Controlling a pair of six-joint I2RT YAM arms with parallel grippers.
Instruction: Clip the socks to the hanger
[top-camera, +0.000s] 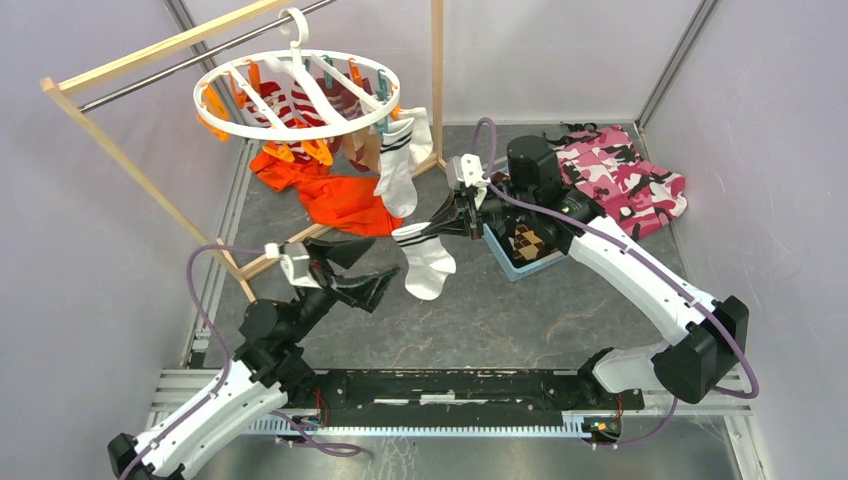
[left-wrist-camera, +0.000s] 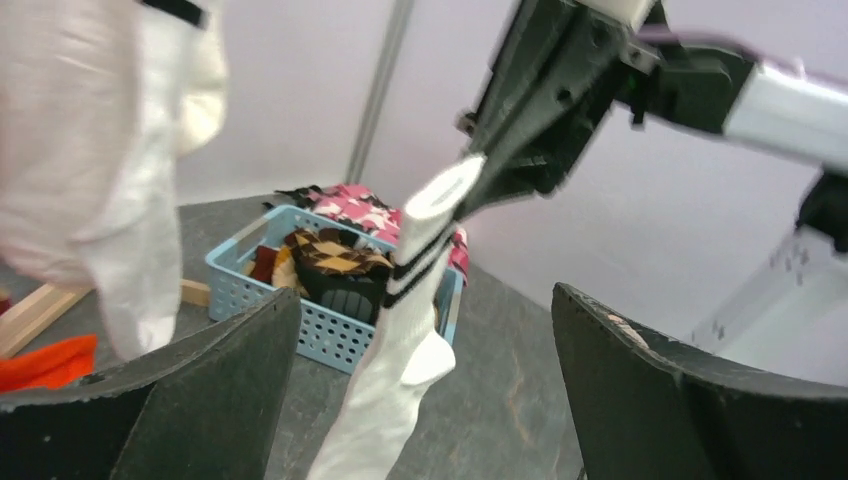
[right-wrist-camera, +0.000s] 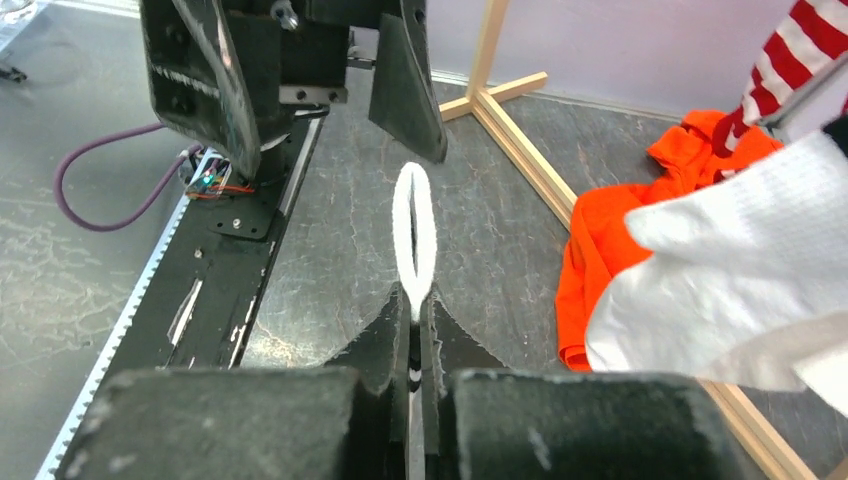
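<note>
A white sock with dark stripes (top-camera: 425, 262) hangs from my right gripper (top-camera: 432, 226), which is shut on its cuff; in the right wrist view the folded cuff (right-wrist-camera: 425, 225) stands up beyond the fingertips. My left gripper (top-camera: 367, 268) stands open left of that sock, nothing between its fingers; in the left wrist view the sock (left-wrist-camera: 405, 320) is beyond the open fingertips. The round white hanger (top-camera: 230, 128) with orange and teal clips carries red striped, brown and white socks (top-camera: 396, 170) at the upper left.
A blue basket (top-camera: 525, 268) of socks lies behind the right arm, with pink camouflage cloth (top-camera: 640, 190) beside it. Orange cloth (top-camera: 340, 205) lies under the hanger near the wooden frame (top-camera: 150, 187). Grey floor is clear in front.
</note>
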